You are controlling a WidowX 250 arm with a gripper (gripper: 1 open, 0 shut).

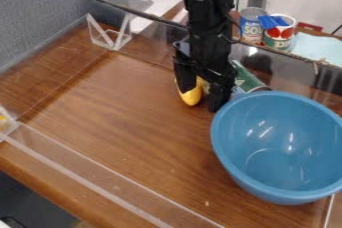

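Note:
My black gripper point(201, 80) hangs at the upper middle of the camera view, its fingers lowered around a yellow object point(191, 95), perhaps a banana, on the wooden surface. The gripper is open; how close the fingers are to the object is partly hidden. A green item point(247, 80) lies just behind to the right. A large blue bowl point(275, 157) sits to the right front.
A clear-walled wooden tray point(107, 132) has free room at left and front. Beyond its back wall stand cans point(251, 26) and a pale cloth point(321, 48) at the upper right.

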